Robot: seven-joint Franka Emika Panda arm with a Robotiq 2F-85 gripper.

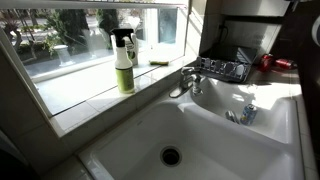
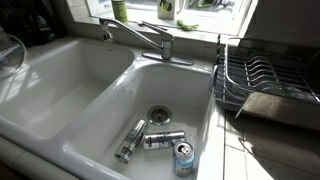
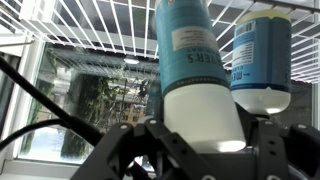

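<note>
In the wrist view, a bottle (image 3: pixel 192 50) with a teal label and a wide white cap (image 3: pixel 204 115) fills the middle, cap end toward me. My gripper is shut on this bottle at the cap end; the cap hides part of the fingers. Just right of it is a second bottle (image 3: pixel 260 55), with a blue and yellow label and a white end. Neither exterior view shows the gripper or arm.
White wire bars (image 3: pixel 110 30) run behind the bottles, with a window (image 3: pixel 85 100) beyond. Several cans, one a light-blue can (image 2: pixel 184 158), are in one sink basin (image 2: pixel 110 165); the other basin (image 2: pixel 70 75) looks empty. A dish rack (image 2: pixel 265 75) and spray bottle (image 1: pixel 124 68) stand nearby.
</note>
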